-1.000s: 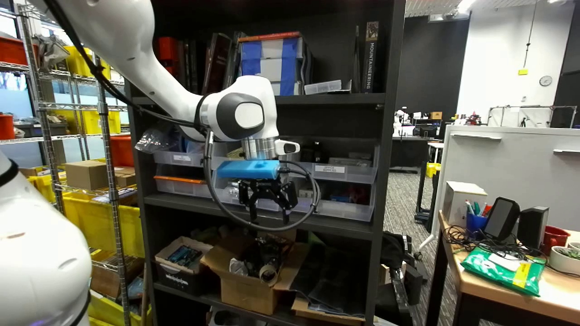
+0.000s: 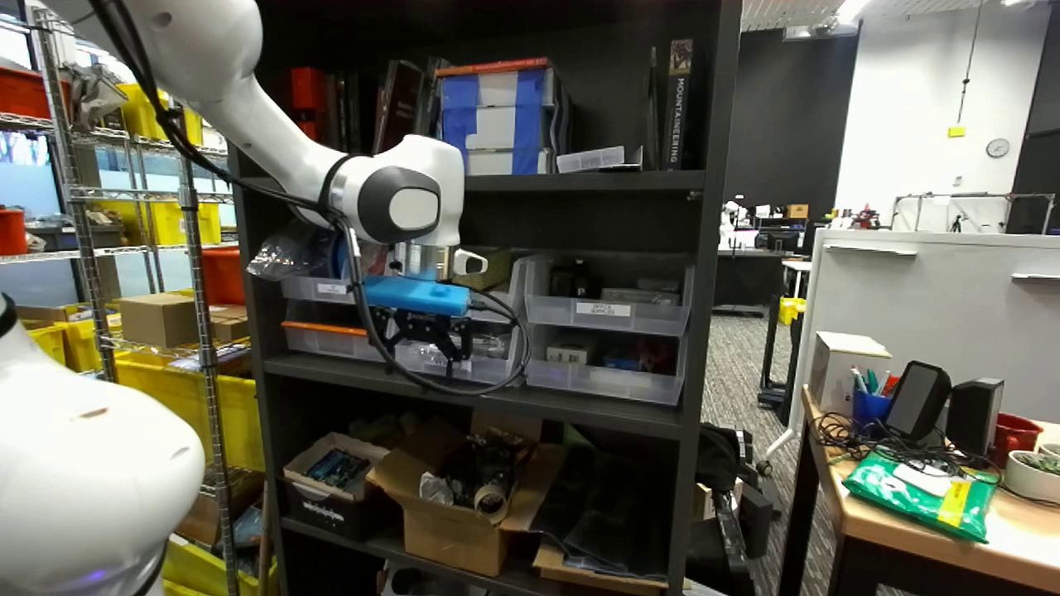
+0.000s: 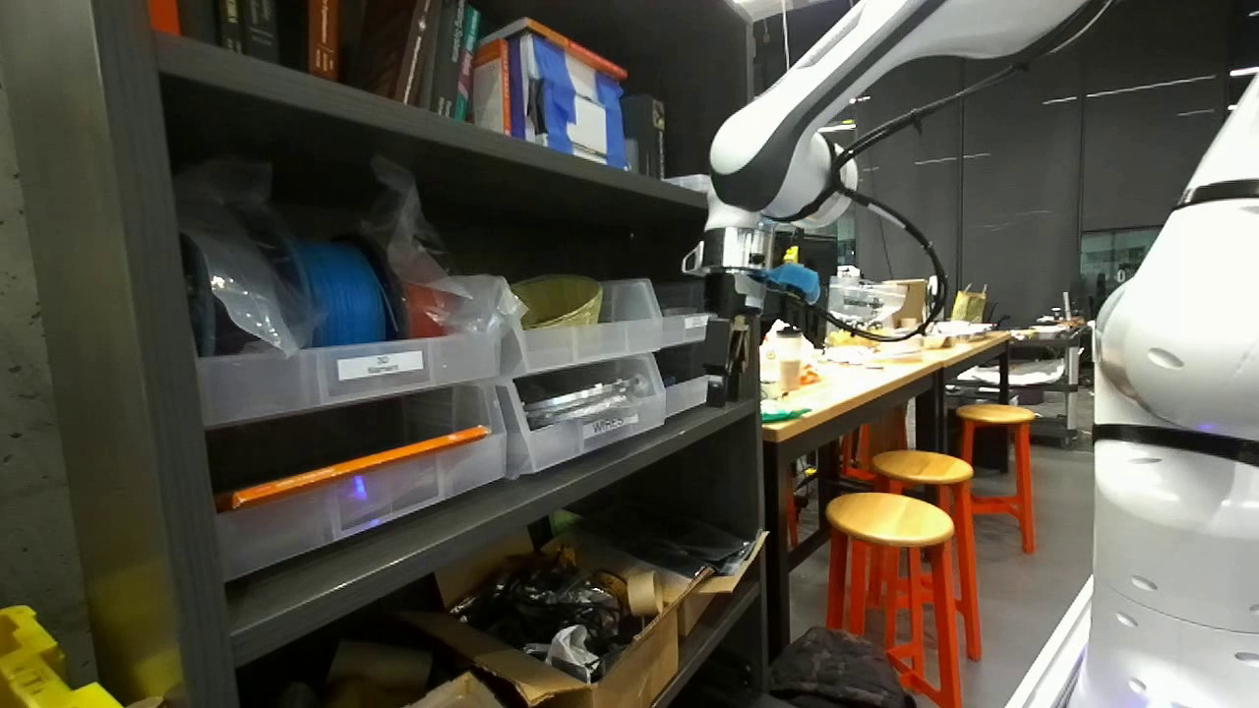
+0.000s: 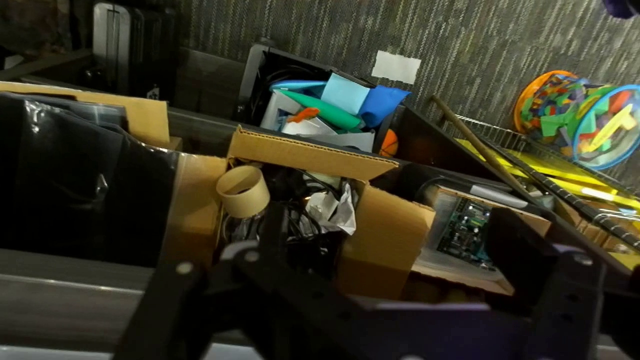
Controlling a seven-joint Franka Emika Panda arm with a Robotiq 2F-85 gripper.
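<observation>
My gripper (image 2: 425, 348), black under a blue housing (image 2: 417, 296), hangs in front of the clear plastic bins on the middle shelf in exterior view 1. Its fingers stand apart with nothing visible between them. From the side, in exterior view 2, the dark fingers (image 3: 717, 354) appear at the shelf's open front. The wrist view looks down past both fingers (image 4: 274, 231) onto an open cardboard box (image 4: 384, 240). A tape roll (image 4: 243, 192), cables and crumpled white wrapping lie in that box.
Clear bins hold wires, labelled (image 3: 608, 425), and blue filament (image 3: 339, 295). Books and a taped box (image 2: 497, 119) fill the upper shelf. Below, a smaller box (image 2: 335, 477) holds circuit boards. A wire rack (image 2: 88, 228) stands left; a cluttered desk (image 2: 1004, 556) is right.
In exterior view 1 the arm and gripper have moved left and slightly up, and look smaller, nearer the shelf. The cable loop moved along. The bins and boxes look unmoved.
</observation>
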